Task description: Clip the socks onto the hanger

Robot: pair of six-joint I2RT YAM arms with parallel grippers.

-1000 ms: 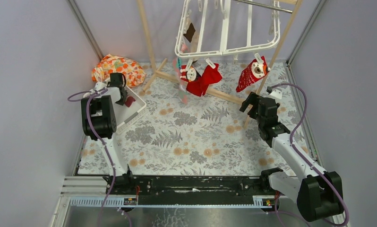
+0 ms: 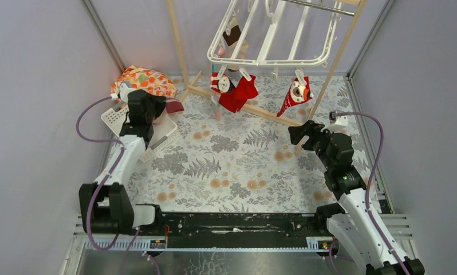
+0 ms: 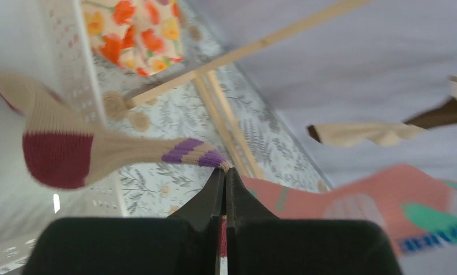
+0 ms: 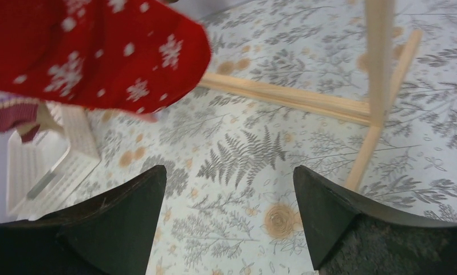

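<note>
My left gripper (image 2: 160,105) is raised over the white basket (image 2: 113,119), shut on a beige sock (image 3: 118,154) with purple stripes and a maroon patch, which dangles from the fingertips. My right gripper (image 2: 300,136) is part open below and right of the hanger (image 2: 259,62), with nothing between its fingers. Red socks with faces (image 2: 237,97) and a red triangular sock (image 2: 292,98) hang from hanger clips. Brown-beige and pink socks (image 2: 235,33) hang further back; in the left wrist view a pink one (image 3: 375,206) is close by, blurred.
An orange floral cloth bundle (image 2: 143,77) lies at the back left. The wooden stand (image 2: 266,114) spans the back of the patterned floor. The middle and front of the floor are clear.
My left arm has moved forward and right, lifting the sock out of the basket. My right gripper has moved down and toward the front. The hanger and hanging socks have shifted left.
</note>
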